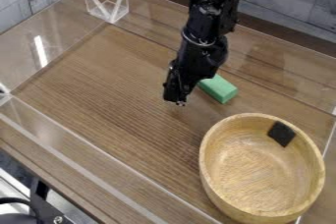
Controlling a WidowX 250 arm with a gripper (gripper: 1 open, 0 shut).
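Note:
My gripper (178,92) hangs at the middle of the wooden table, shut, with nothing visible between its fingers. Just to its right a green block (215,87) lies on the tabletop, partly behind the arm's lower part. At the lower right stands a round tan bowl (256,189) with a black patch (281,133) at its far rim.
A clear wire-like holder (108,4) sits at the back left. The left and front of the tabletop (92,110) are otherwise bare. Dark cables show beyond the lower left edge.

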